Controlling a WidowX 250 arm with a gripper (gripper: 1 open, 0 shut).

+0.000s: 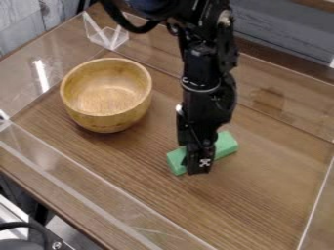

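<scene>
My black gripper (pixel 197 146) hangs at the middle of the camera view, low over a green rectangular object (pixel 220 145) on the wooden table (pixel 144 200). The gripper covers part of the green object, and its open fingers reach down at that object's near left part. Whether they touch it cannot be told.
A tan bowl (pixel 107 91) stands to the left of the gripper. A small clear item (pixel 107 29) lies at the back left. A dark cable curves at the lower left edge. The right and near parts of the table are clear.
</scene>
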